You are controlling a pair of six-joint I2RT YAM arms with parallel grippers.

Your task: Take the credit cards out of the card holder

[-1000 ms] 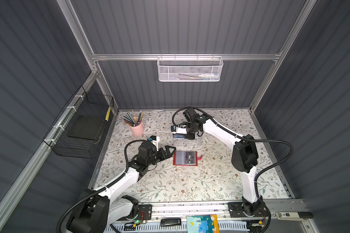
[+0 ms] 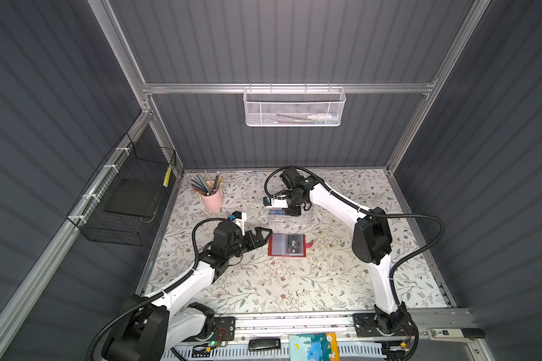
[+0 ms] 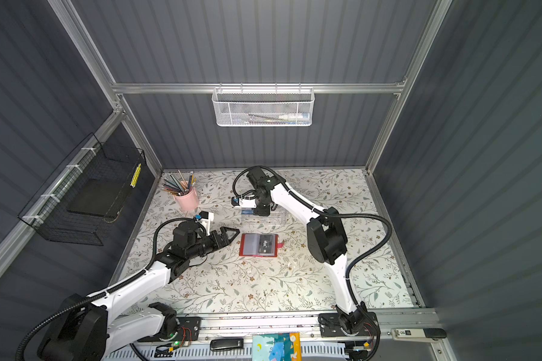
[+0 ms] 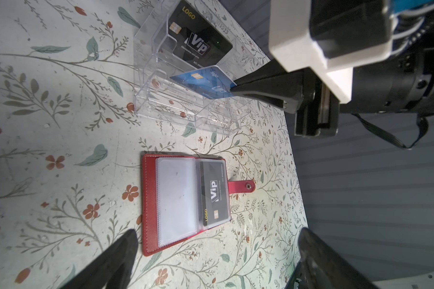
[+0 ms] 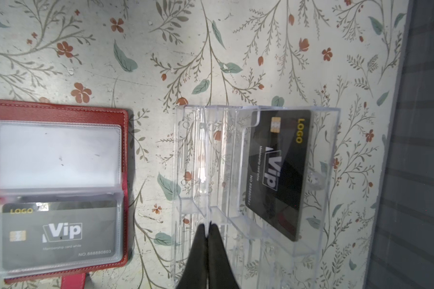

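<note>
The red card holder (image 4: pixel 150 207) lies unfolded on the table, with a black card (image 4: pixel 214 192) under its right clear sleeve; its left sleeve (image 4: pixel 177 197) looks empty. Behind it stands a clear stepped rack (image 5: pixel 330 144) with another black card (image 5: pixel 277 168) leaning in its rear slot. My right gripper is shut over the rack. A blue card (image 4: pixel 207 82) meets its fingertips in the left wrist view and appears pinched there, tilted above the front slots. My left gripper (image 2: pixel 265 233) stays open left of the holder, nothing between its fingers.
A pink pencil cup (image 2: pixel 211 201) stands at the back left. A black wire basket (image 2: pixel 126 192) hangs on the left wall, a white mesh basket (image 2: pixel 294 108) on the back wall. The table front (image 2: pixel 295 285) is clear.
The right arm has shifted slightly to the left above the rack, with the blue card still at its fingertips. The left arm and the card holder have stayed in place.
</note>
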